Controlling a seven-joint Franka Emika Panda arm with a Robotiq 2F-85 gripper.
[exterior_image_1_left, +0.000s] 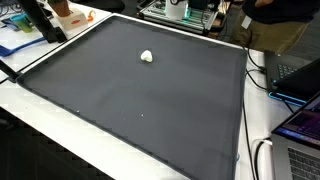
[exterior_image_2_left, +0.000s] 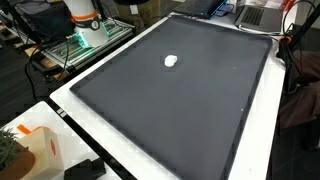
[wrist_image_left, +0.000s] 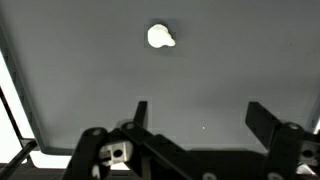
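Observation:
A small white object (exterior_image_1_left: 147, 56) lies alone on the dark grey board, towards one edge; what it is cannot be made out. It also shows as a pale blob (exterior_image_2_left: 170, 60) in exterior view 2. In the wrist view the white object (wrist_image_left: 160, 36) is near the top, well ahead of my gripper. The gripper's two dark fingers stand wide apart, with only bare board showing between them. Neither exterior view shows the fingers clearly.
The dark board (exterior_image_2_left: 170, 110) is otherwise clear, bordered by a white table edge (exterior_image_1_left: 120, 137). Laptops (exterior_image_1_left: 298, 155) and cables stand along one side. A potted cactus (exterior_image_2_left: 10, 150) and an orange-and-white item (exterior_image_2_left: 42, 146) sit near a corner in exterior view 2.

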